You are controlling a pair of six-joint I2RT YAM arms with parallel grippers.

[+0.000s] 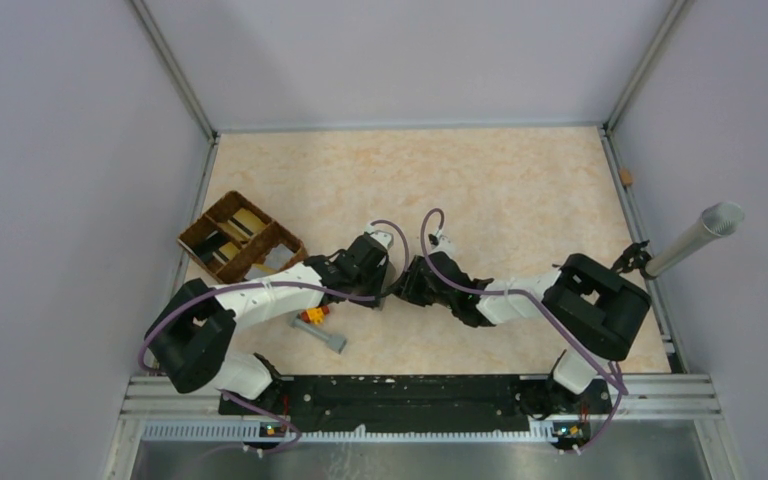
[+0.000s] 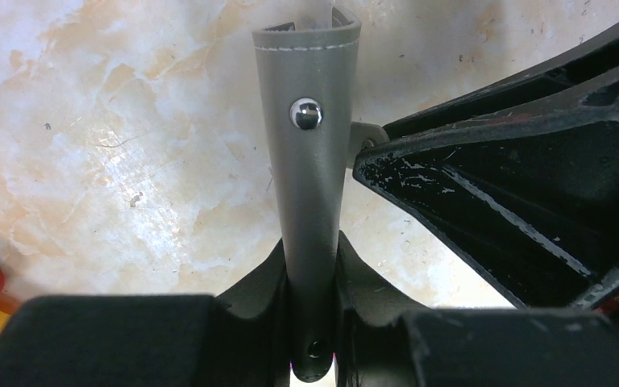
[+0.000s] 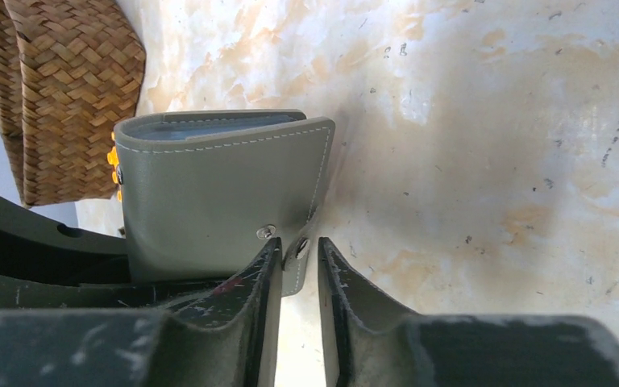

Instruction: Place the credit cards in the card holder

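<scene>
The grey leather card holder is held upright in my left gripper, whose fingers are shut on it. Its stitched top edge and a snap button show. My right gripper is at the holder's side, its fingertips close around the flap edge with its snap; the gap between them is narrow, and I cannot tell if they grip it. The cards are not clearly identifiable in the brown divided box.
The woven box stands at the back left. A red and yellow toy and a grey tool lie near the front left. The back and right of the table are mostly clear.
</scene>
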